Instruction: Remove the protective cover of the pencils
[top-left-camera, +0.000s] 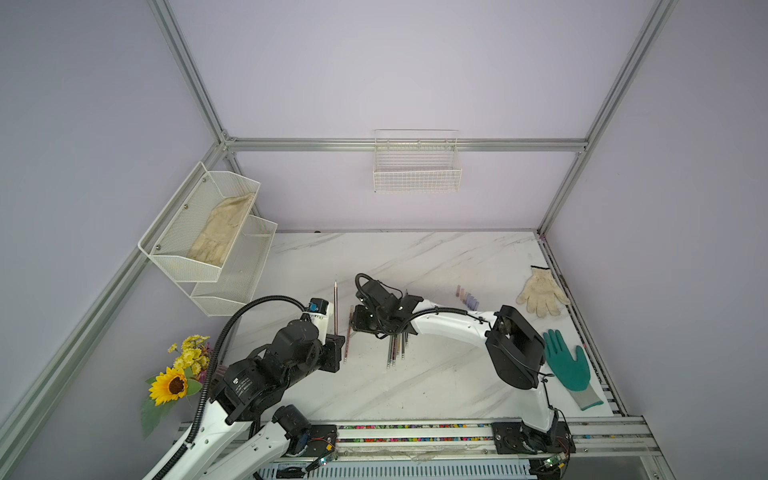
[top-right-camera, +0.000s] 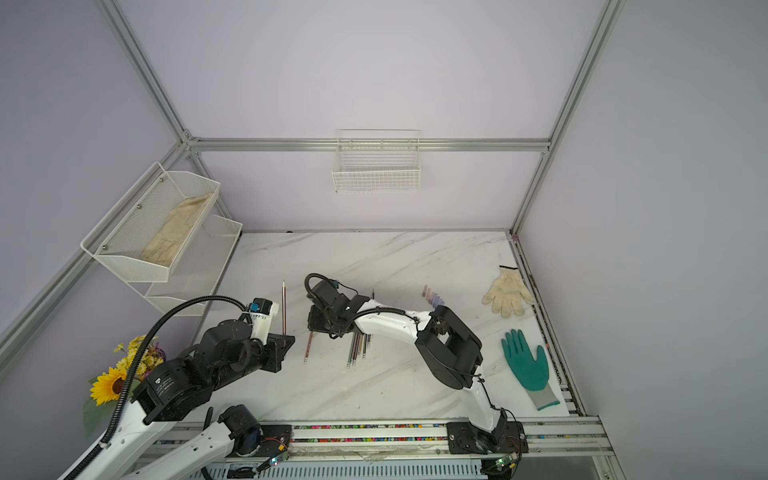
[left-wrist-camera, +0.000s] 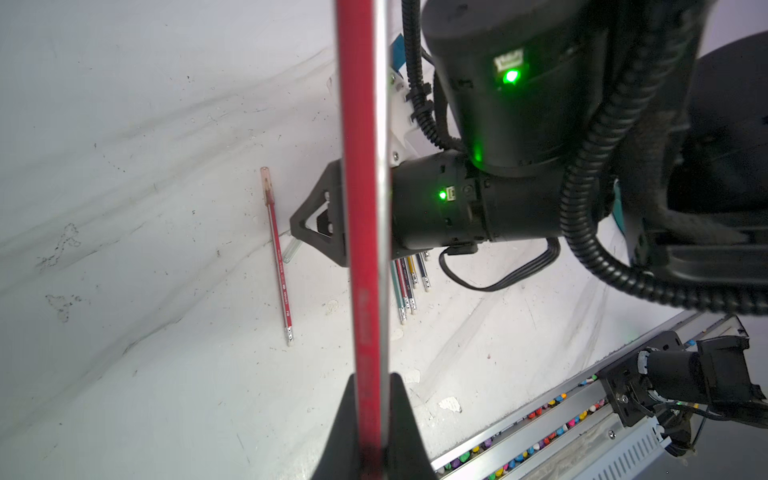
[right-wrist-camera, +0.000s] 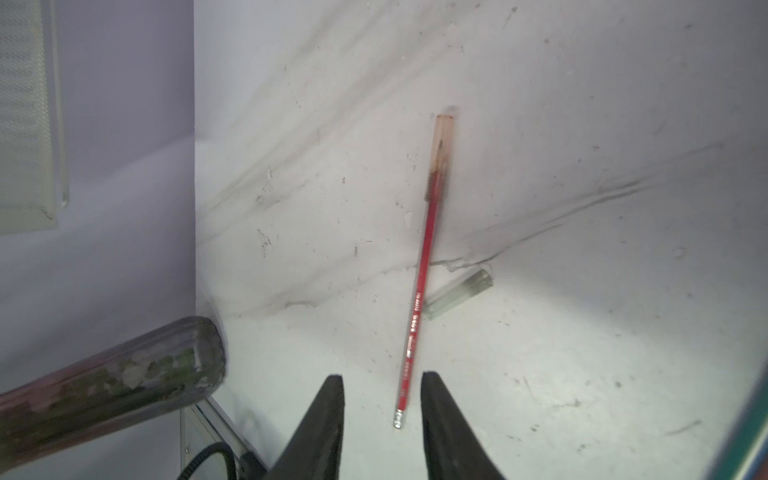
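Observation:
My left gripper (top-left-camera: 336, 340) is shut on an upright red pencil (left-wrist-camera: 364, 200), seen large in the left wrist view. My right gripper hangs open over the table, empty. Below it a red pencil (right-wrist-camera: 425, 240) lies with a translucent cover (right-wrist-camera: 441, 140) on its tip. A clear loose cover (right-wrist-camera: 458, 293) lies beside that pencil. A bunch of several pencils (top-right-camera: 357, 349) lies under the right arm, partly hidden by it.
Two gloves, cream (top-left-camera: 542, 292) and teal (top-left-camera: 566, 360), lie at the table's right. Mesh baskets (top-left-camera: 180, 268) hang left, flowers (top-left-camera: 172, 384) stand front left. The back of the marble table (top-left-camera: 400, 252) is clear.

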